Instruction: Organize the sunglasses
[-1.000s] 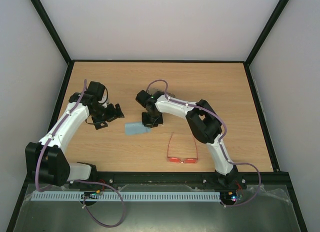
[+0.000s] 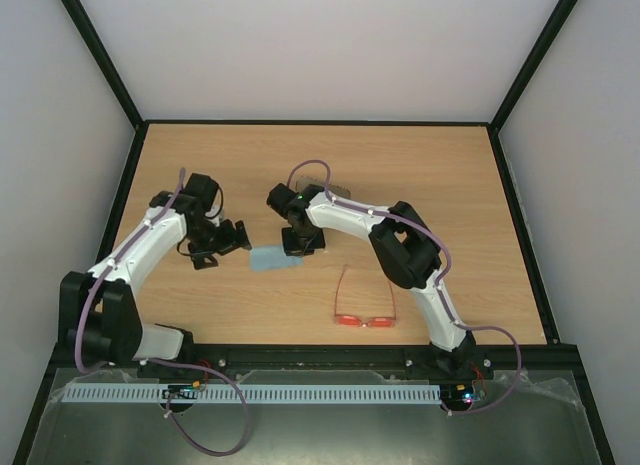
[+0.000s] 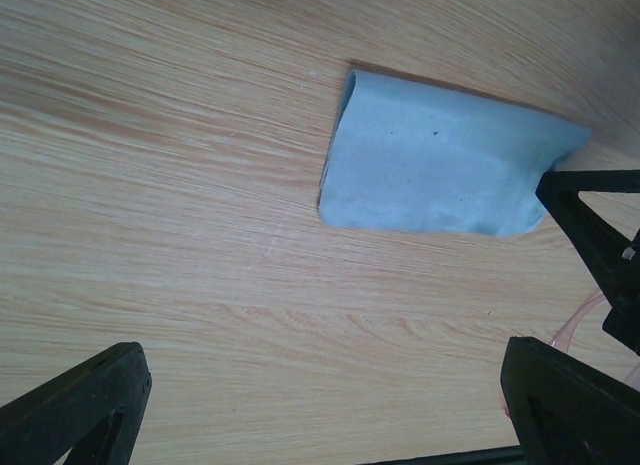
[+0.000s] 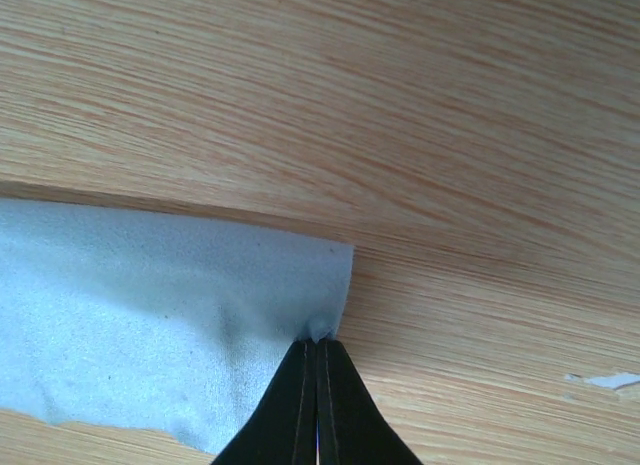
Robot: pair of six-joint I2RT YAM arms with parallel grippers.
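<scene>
A folded blue cloth (image 2: 275, 258) lies flat on the table between my two grippers. Its right edge puckers at the fingertips (image 4: 304, 370) of my right gripper, which is shut on that edge. In the left wrist view the cloth (image 3: 440, 160) lies beyond my left gripper, whose fingers stand wide open with only bare wood between them. The red-framed sunglasses (image 2: 365, 321) rest at the table's front, temples unfolded and pointing away, apart from both grippers. Part of their frame shows at the lower right of the left wrist view.
A greyish object (image 2: 338, 189), perhaps a case, lies behind the right gripper and is partly hidden by that arm. Bare wood (image 2: 450, 165) stretches across the back and right. A small pale mark (image 4: 612, 381) shows on the wood right of the cloth.
My right gripper has shifted a touch left. The sunglasses have stayed put.
</scene>
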